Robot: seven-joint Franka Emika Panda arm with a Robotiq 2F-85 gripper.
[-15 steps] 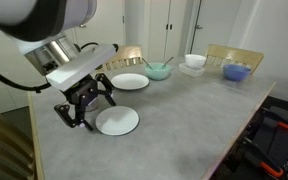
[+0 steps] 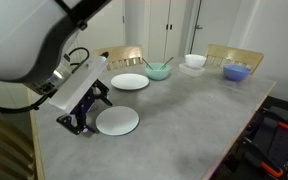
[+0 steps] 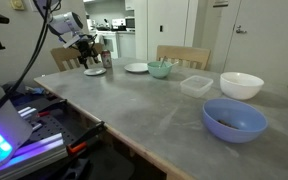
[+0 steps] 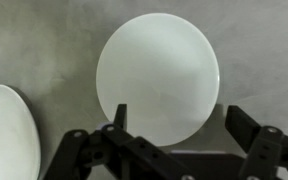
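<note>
A round white plate [image 4: 158, 75] lies flat on the grey table, filling the middle of the wrist view. My gripper stands open over its near edge, the fingers [image 4: 120, 117] spread wide with nothing held between them. From the side, the gripper [image 2: 91, 108] is at the left of that plate [image 2: 117, 121], close above the table; whether it touches the rim cannot be made out. A second white plate [image 2: 130, 83] lies farther back, and it shows at the left of the wrist view as a cut-off white plate [image 4: 9, 137].
Behind the plates sits a green bowl [image 3: 160, 69] with utensils in it. Farther along the table are a clear container [image 3: 197, 86], a white bowl [image 3: 241, 86] and a blue bowl [image 3: 234, 119]. The table's middle [image 2: 189, 115] is bare.
The arm has tilted and shifted slightly, its upper part leaning farther left, while the gripper has stayed near the plate's left side. The plates have not moved.
</note>
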